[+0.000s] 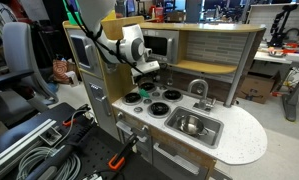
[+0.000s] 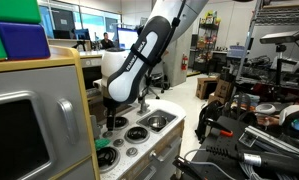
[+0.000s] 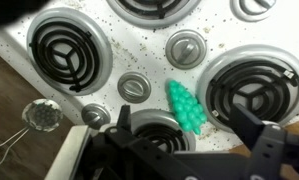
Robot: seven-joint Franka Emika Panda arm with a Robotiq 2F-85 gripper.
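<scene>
A bumpy green object [image 3: 187,107] lies on the white stovetop [image 3: 154,92] between coil burners in the wrist view. My gripper is open above it, its dark fingers set wide to either side at the frame's lower edge. Nothing is held between them. In exterior view 1 the gripper [image 1: 146,76] hangs low over the back left of the stove. In exterior view 2 the white arm [image 2: 131,62] reaches over the counter.
A metal sink [image 1: 194,127] with a faucet [image 1: 201,92] lies right of the burners. A wooden shelf [image 1: 204,66] overhangs the back. Tall cabinet doors [image 1: 89,65] flank the left. The white counter [image 1: 244,135] at the right is bare.
</scene>
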